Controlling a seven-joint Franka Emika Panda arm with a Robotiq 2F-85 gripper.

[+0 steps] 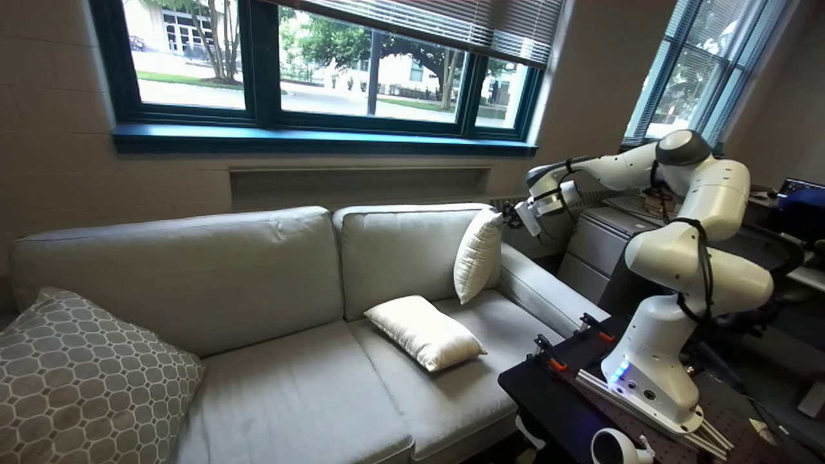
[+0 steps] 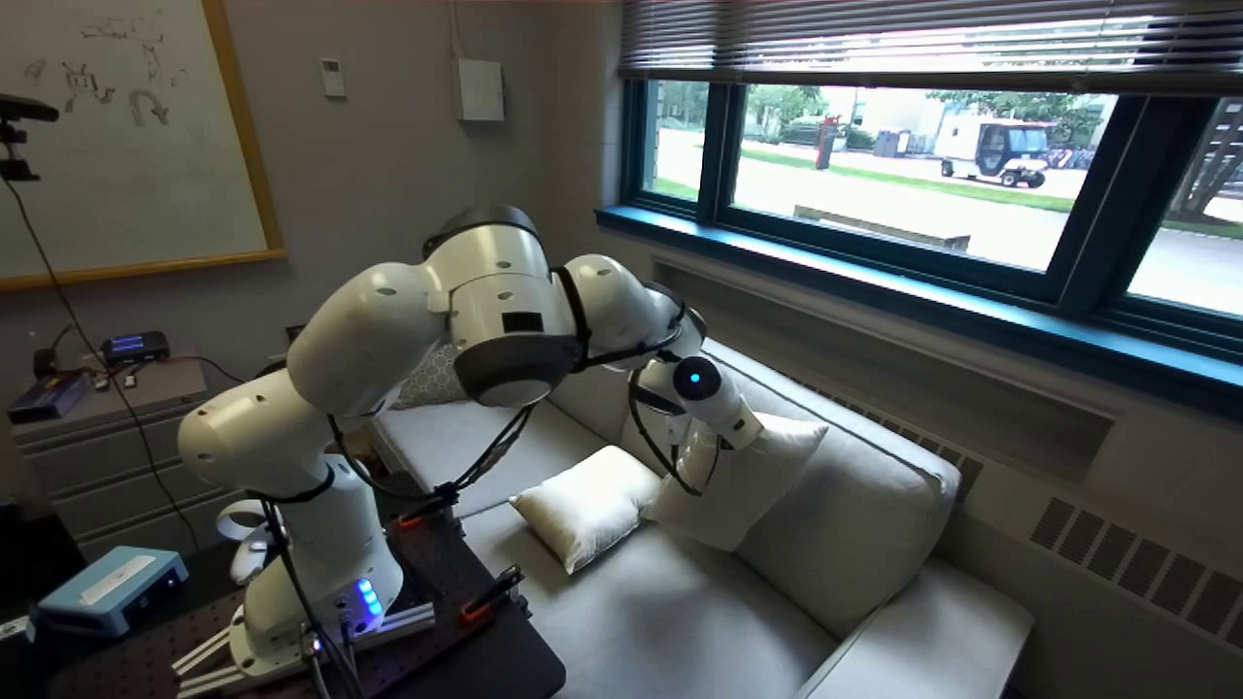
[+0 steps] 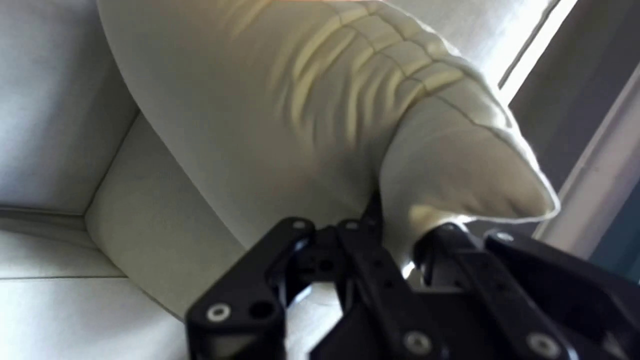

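A pale cushion stands nearly upright at the armrest end of the sofa, by the backrest. In the wrist view, my gripper is shut on the edge of this cushion, whose cloth wrinkles and folds towards the black fingers. One corner of it sticks out to the right of the fingers. Seen from the other side, the same cushion is partly hidden behind my wrist. A second, smaller cream pillow lies flat on the seat, apart from my gripper.
The grey sofa has open seat room left of the cream pillow. A patterned cushion leans at its far left. The armrest and the black table with clamps lie near my arm. A window sill runs behind.
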